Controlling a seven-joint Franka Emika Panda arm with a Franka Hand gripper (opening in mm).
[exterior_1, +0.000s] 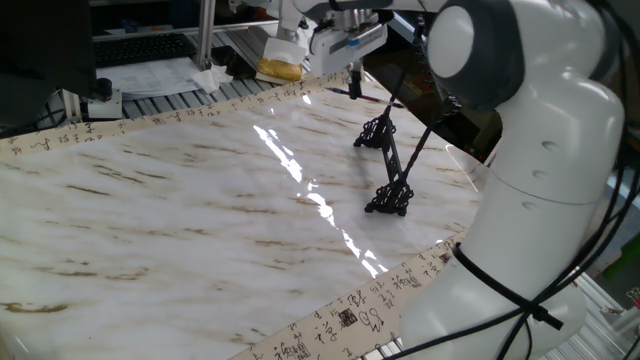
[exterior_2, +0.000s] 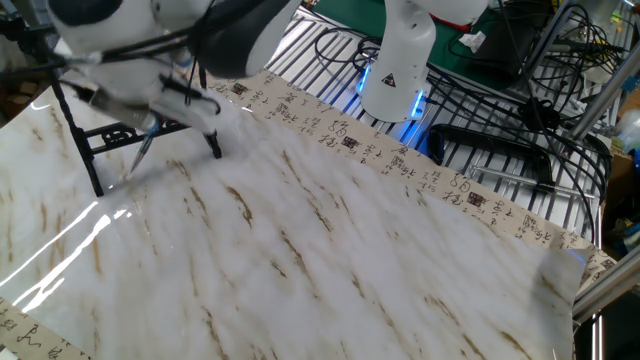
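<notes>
A black stand with ornate feet (exterior_1: 388, 197) stands upright on the marble-patterned sheet (exterior_1: 170, 200), near its right side in exterior view 1. My gripper (exterior_1: 355, 88) is low beside the stand's far end; a dark fingertip shows below the white hand (exterior_1: 348, 48). A thin, dark-red stick-like piece (exterior_1: 380, 99) shows just right of that fingertip. In exterior view 2, the arm covers the upper part of the stand (exterior_2: 85, 150), and a slim brush-like object (exterior_2: 145, 146) slants down within its frame, its dark tip low. Whether my fingers hold it cannot be made out.
Most of the sheet (exterior_2: 330, 250) is bare. A calligraphy-printed border (exterior_2: 345, 143) runs along its edge. Beyond it sit a keyboard (exterior_1: 143, 50), papers and a yellow-bottomed packet (exterior_1: 280, 70). A black tray-like frame (exterior_2: 490, 155) and cables lie off the sheet.
</notes>
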